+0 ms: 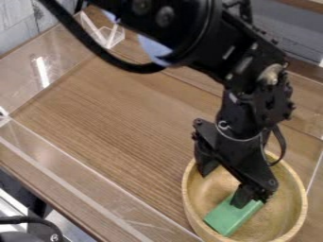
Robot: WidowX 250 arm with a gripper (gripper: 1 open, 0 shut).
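A black robot gripper (229,170) reaches down into a tan bowl (289,214) at the lower right. Its lower end is over and partly inside the bowl, above a green rectangular block (229,219) lying on the bowl's floor. The gripper covers the block's upper right part. Whether the fingers touch or hold the block is not clear.
A wooden table surface (108,132) fills the left and middle and is clear. Clear plastic edging runs along its left side, with dark cables at the lower left corner. A blue object shows behind the arm at the top.
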